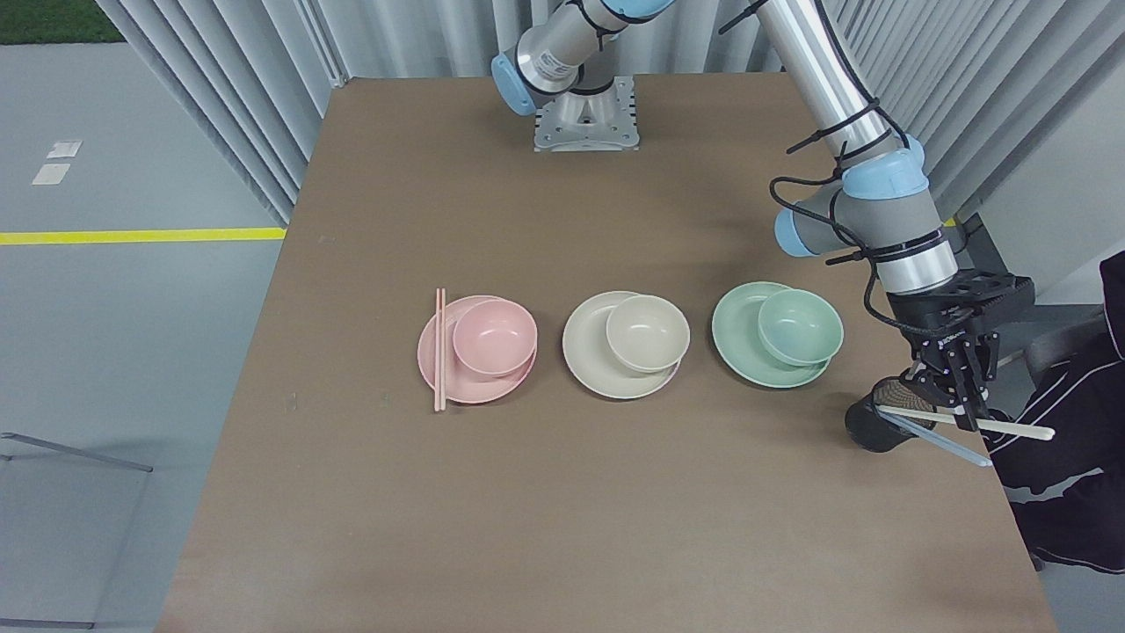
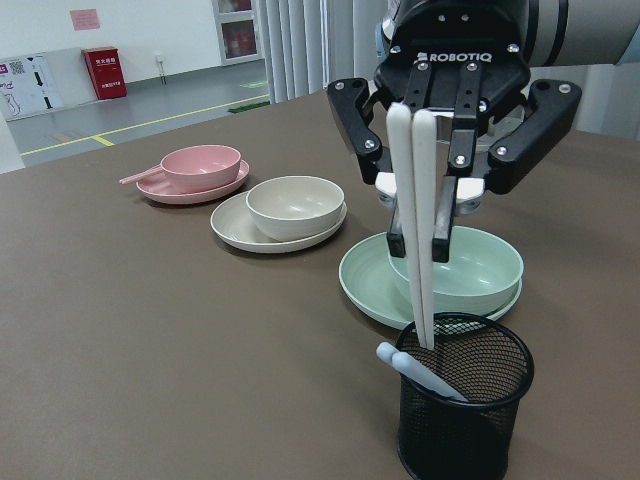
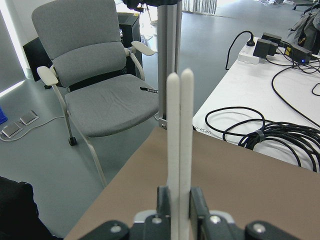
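My gripper [image 2: 420,215] is shut on a pair of white chopsticks [image 3: 186,125], held upright in the left view, their lower ends inside the rim of a black mesh cup [image 2: 455,430] at the table's right side. Light blue chopsticks [image 1: 939,439] lean in that cup. The wrist view shows the white pair between the fingers. A pink plate [image 1: 485,389] with a pink bowl [image 1: 493,336] and pink chopsticks [image 1: 439,348] is at left; a cream plate [image 1: 591,359] with bowl [image 1: 646,331] in the middle; a green plate [image 1: 738,327] with bowl [image 1: 798,325] beside the cup.
The brown table [image 1: 591,517] is clear in front of the dishes and behind them. My arm's base [image 1: 585,132] stands at the back. Past the right edge are dark clothing [image 1: 1065,506], a grey chair [image 3: 110,105] and a white table with cables [image 3: 250,90].
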